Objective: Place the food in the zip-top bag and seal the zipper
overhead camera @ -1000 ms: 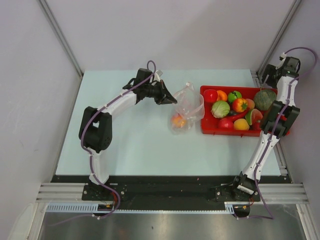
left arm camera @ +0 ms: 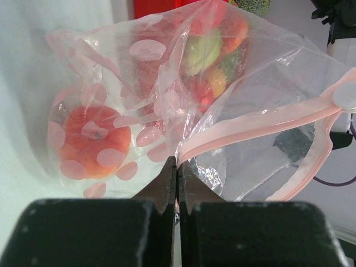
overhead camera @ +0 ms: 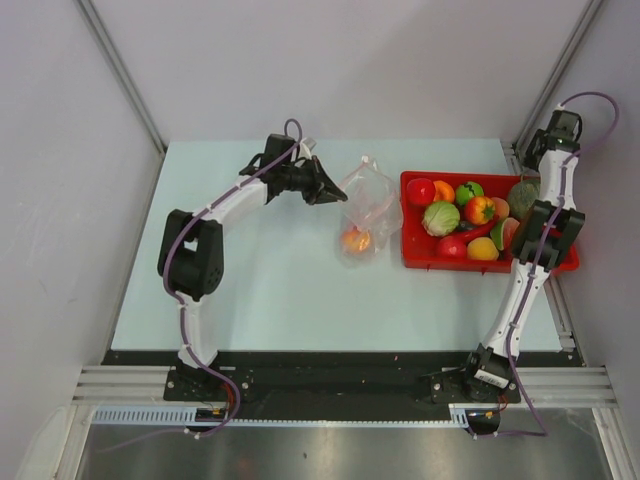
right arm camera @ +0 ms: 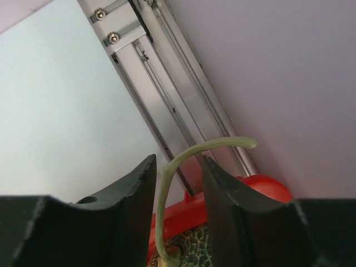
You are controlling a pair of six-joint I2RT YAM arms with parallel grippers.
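Observation:
The zip top bag (overhead camera: 372, 205) (left arm camera: 256, 128) lies translucent on the table, an orange-red food (overhead camera: 356, 240) (left arm camera: 94, 146) inside. My left gripper (overhead camera: 335, 195) is shut on the pink zipper edge of the bag. My right gripper (overhead camera: 530, 160) is part open above the back right corner of the red bin (overhead camera: 424, 260); between and beyond its fingers in the right wrist view shows a pale green curved stem (right arm camera: 162, 206) of a dark mottled round food (right arm camera: 197, 250); whether the fingers touch it is unclear.
The bin holds several foods, including a cabbage (overhead camera: 440, 218), an orange pepper (overhead camera: 481, 208) and red fruit. The wall and metal rail (overhead camera: 565, 60) are close behind the right gripper. The table's left and front are clear.
The right gripper has shifted slightly left over the bin's back corner. The left gripper and bag have moved very slightly left.

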